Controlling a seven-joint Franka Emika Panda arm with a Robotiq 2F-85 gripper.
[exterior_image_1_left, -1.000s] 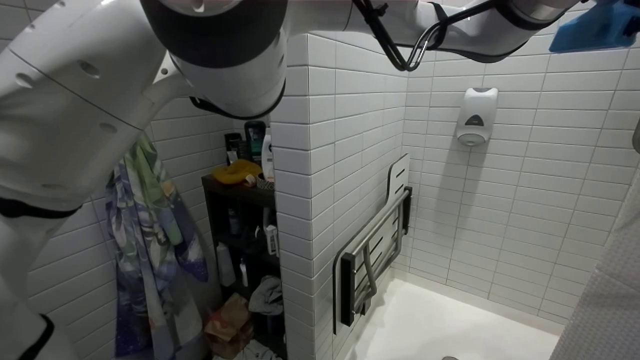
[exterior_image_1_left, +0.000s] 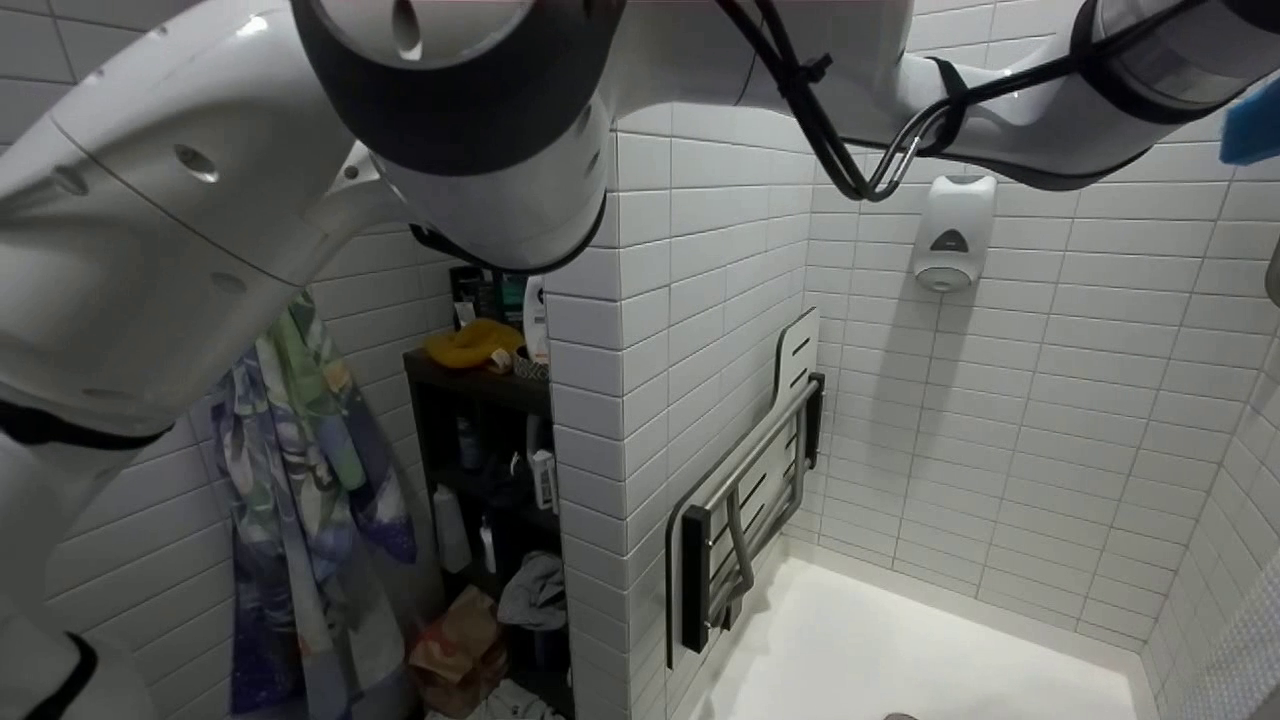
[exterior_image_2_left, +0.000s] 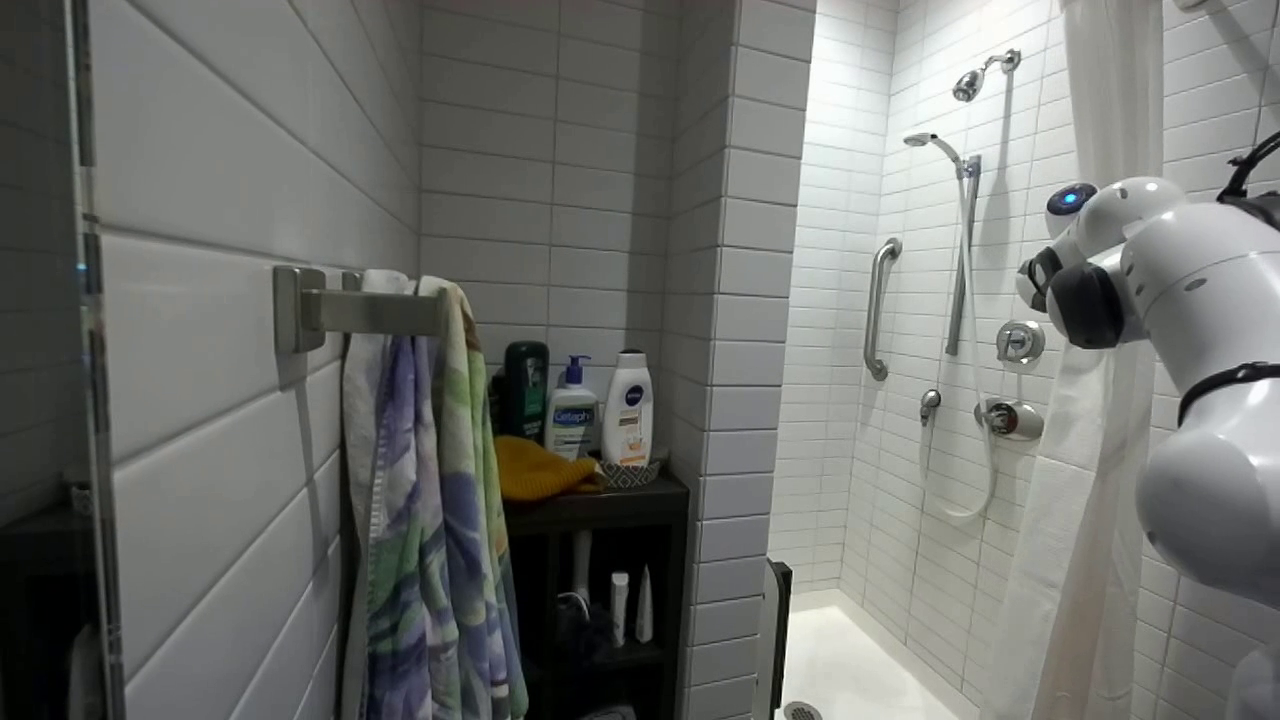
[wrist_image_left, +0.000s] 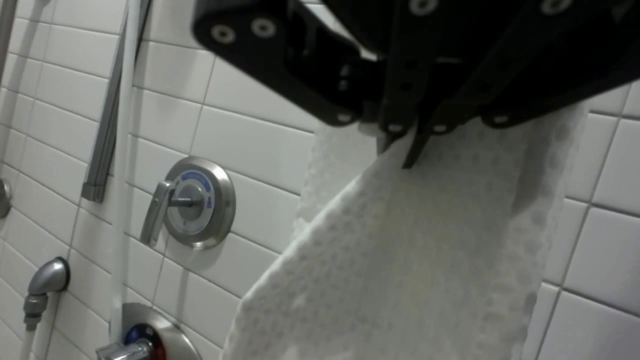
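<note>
A white, dimpled shower curtain (wrist_image_left: 432, 258) fills the lower right of the wrist view, its folded edge rising to my fingertips. My gripper is shut, with a thin fold of that curtain pinched between its dark fingers. The same curtain (exterior_image_2_left: 1098, 480) hangs at the right in exterior view 2, beside my arm (exterior_image_2_left: 1212, 396). Only a strip of curtain (exterior_image_1_left: 1236, 648) shows low at the right edge of exterior view 1. The fingers are outside exterior view 1 and cannot be made out in exterior view 2.
Close by are the tiled wall, a shower valve (wrist_image_left: 199, 203) and a hose (wrist_image_left: 122, 180). A folded shower seat (exterior_image_1_left: 744, 492) is on the partition wall. The dark shelf (exterior_image_2_left: 600, 510) holds bottles, with a towel (exterior_image_2_left: 438, 516) hanging near it. The shower floor (exterior_image_1_left: 912, 648) looks clear.
My forearm has moved right and slightly down in exterior view 1, taking the blue part nearly out of frame. The curtain has drawn back to the right, uncovering more wall and floor.
</note>
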